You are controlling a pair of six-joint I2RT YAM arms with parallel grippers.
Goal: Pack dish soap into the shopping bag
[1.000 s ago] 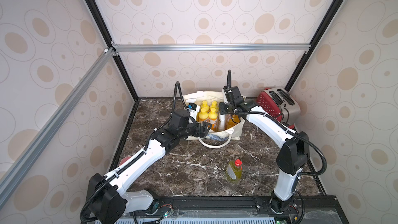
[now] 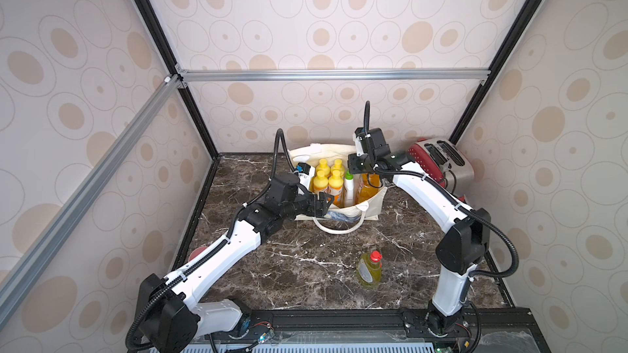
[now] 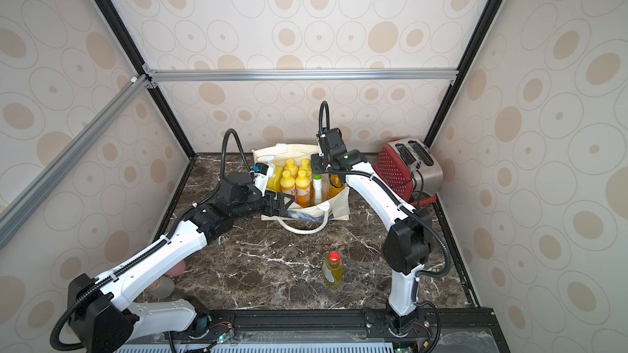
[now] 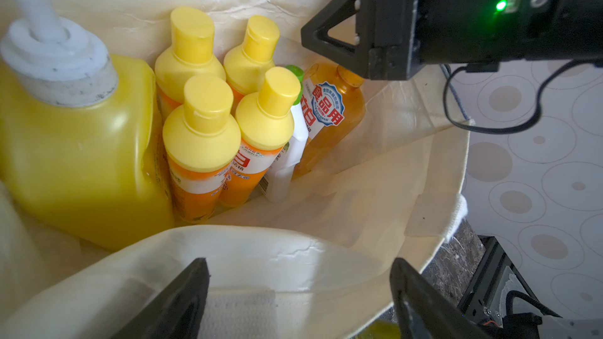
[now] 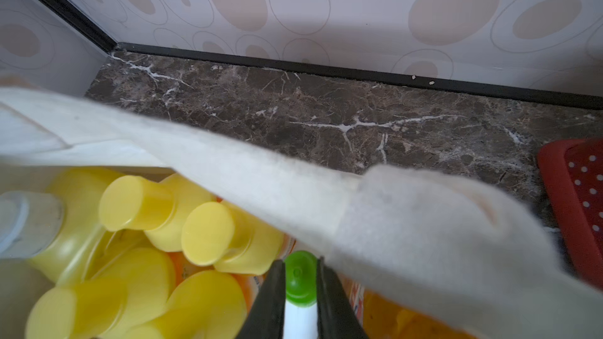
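Note:
The cream shopping bag (image 2: 371, 211) stands open with several yellow-capped bottles (image 4: 202, 128), a yellow pump bottle (image 4: 75, 150), a white bottle with a green cap (image 4: 284, 157) and an amber bottle (image 4: 333, 113) inside. On the counter in front, a green-yellow dish soap bottle (image 2: 367, 271) with a red cap stands upright. Over the bag's front rim, my left gripper is open and empty. My right gripper hangs above the bag, fingers narrowly apart. Through that gap the green cap shows in the right wrist view, while the left wrist view shows the cap below the fingers.
A red and silver toaster (image 2: 441, 162) is on the right, close to my right arm. One bag handle (image 2: 340, 230) droops over the front; another (image 5: 433, 226) crosses close before the right wrist camera. The marble counter (image 2: 307, 268) ahead of the bag is mostly bare.
My right gripper has shifted slightly right and up, uncovering the green cap. The left arm and the red-capped bottle have stayed put.

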